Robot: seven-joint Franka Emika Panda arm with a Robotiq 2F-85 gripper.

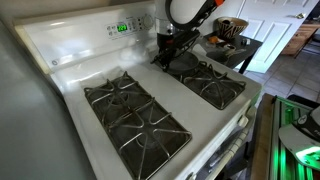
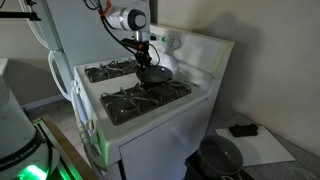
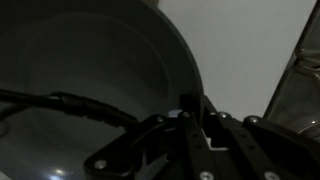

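Observation:
A dark round frying pan (image 1: 184, 62) is over the far burners in exterior view 1. In exterior view 2 the same pan (image 2: 155, 74) appears at the back of the right-hand burner grate, slightly tilted. My gripper is shut on the pan's rim, which runs up between its fingertips in the wrist view. The pan's dark inside (image 3: 90, 60) fills the left of that view, with a black handle-like bar (image 3: 70, 103) crossing it. Whether the pan's underside touches the grate cannot be made out.
The nearer burner grates (image 1: 138, 120) are empty, and the white stovetop (image 1: 192, 108) between the grates is clear. Behind them rises the control panel (image 1: 100, 35). Another dark pan (image 2: 220, 156) rests on a separate surface beyond the stove's right side.

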